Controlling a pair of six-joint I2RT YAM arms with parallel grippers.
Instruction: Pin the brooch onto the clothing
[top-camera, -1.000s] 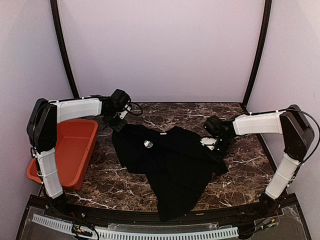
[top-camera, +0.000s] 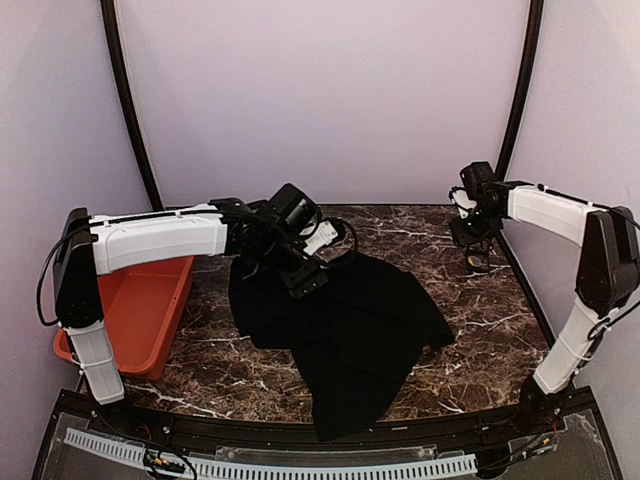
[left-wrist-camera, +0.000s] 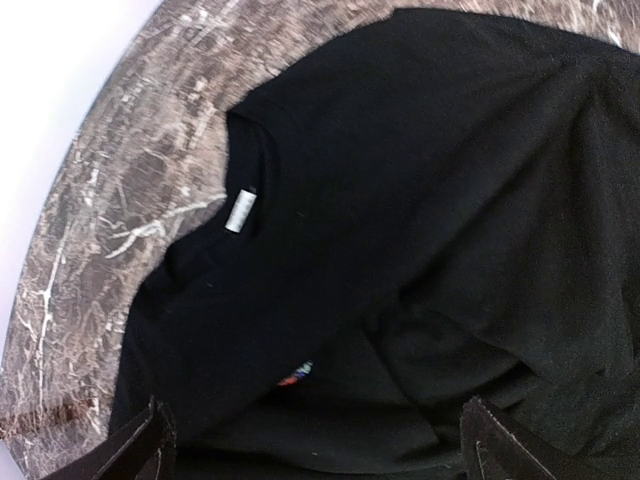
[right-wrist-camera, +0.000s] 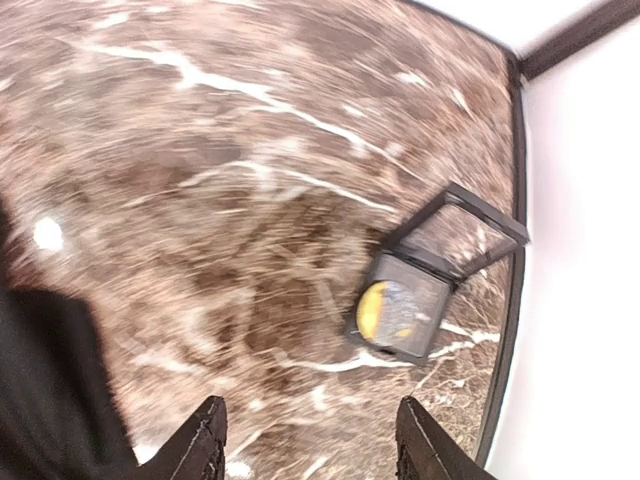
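Observation:
Black clothing (top-camera: 370, 310) lies spread and wrinkled over the middle of the table, with a small white label (left-wrist-camera: 241, 211) near its collar edge. A small colourful patch (left-wrist-camera: 293, 375) peeks out from a fold; the rest of it is hidden. Over the cloth's upper left part, my left gripper (top-camera: 308, 280) hangs open and empty. At the right, a small case (right-wrist-camera: 403, 300) stands with its lid up and a round yellow item, perhaps the brooch (right-wrist-camera: 371, 310), inside. My right gripper is open near the case, apart from it, with nothing between its fingers.
An orange-red bin (top-camera: 150, 310) stands at the left edge of the table. Bare marbled tabletop (top-camera: 480, 330) surrounds the cloth on the right. A wall with a dark edge strip (right-wrist-camera: 512, 290) rises close to the case.
My left gripper has moved right from the cloth's upper left corner to over its upper part. My right gripper has left the cloth's right edge, going up and right to the case.

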